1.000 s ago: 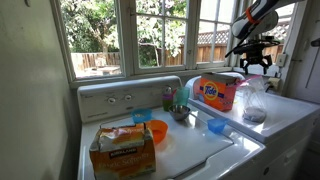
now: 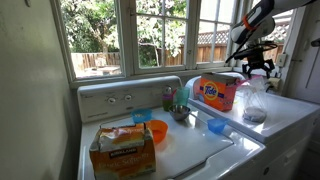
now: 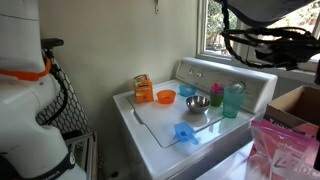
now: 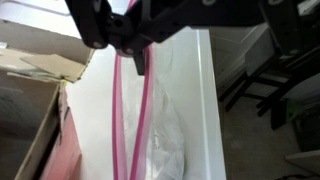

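A clear plastic bag with a pink zip top (image 3: 285, 150) stands upright on the white surface at the right. In exterior view 1 its clear body (image 2: 255, 105) shows something grey at the bottom. Just above the bag's top is my gripper (image 2: 257, 70), pointing down with its fingers open. From the wrist view, the pink strips of the bag (image 4: 140, 110) run close beneath the dark fingers, blurred by nearness. Whether a finger touches the bag, I cannot tell.
An orange Tide box (image 2: 215, 91), open at the top, stands left of the bag. Farther left are a Kirkland box (image 2: 123, 152), an orange bowl (image 2: 157, 130), a metal bowl (image 2: 179, 112) and a blue container (image 2: 216, 126). Windows line the back.
My arm and gripper have moved slightly down toward the bag. The bag and the other objects appear to stay in place.
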